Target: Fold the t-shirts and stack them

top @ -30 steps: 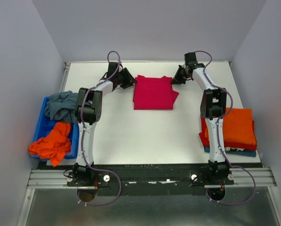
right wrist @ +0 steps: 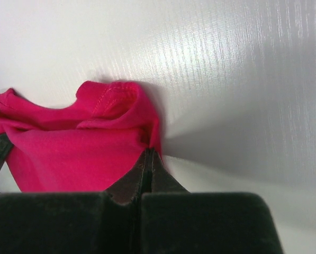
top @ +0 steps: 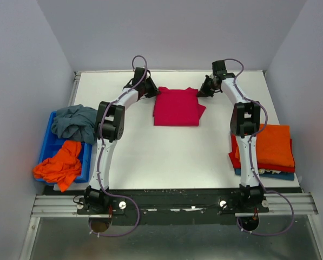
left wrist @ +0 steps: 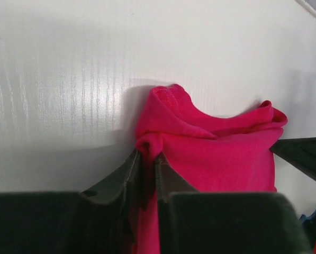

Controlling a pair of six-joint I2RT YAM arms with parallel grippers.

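Note:
A red t-shirt lies partly folded at the back middle of the white table. My left gripper is at its upper left corner; in the left wrist view its fingertips pinch into a bunched fold, and how far they are closed is hard to tell. My right gripper is shut empty at the shirt's upper right corner, seen in the right wrist view as a gathered edge at its fingertips.
A blue bin with grey and orange shirts stands at the left. A stack of folded orange, red and blue shirts lies at the right. The front middle of the table is clear.
My left gripper has moved slightly right onto the shirt's corner, and that corner has shifted a little. The right arm has stayed still.

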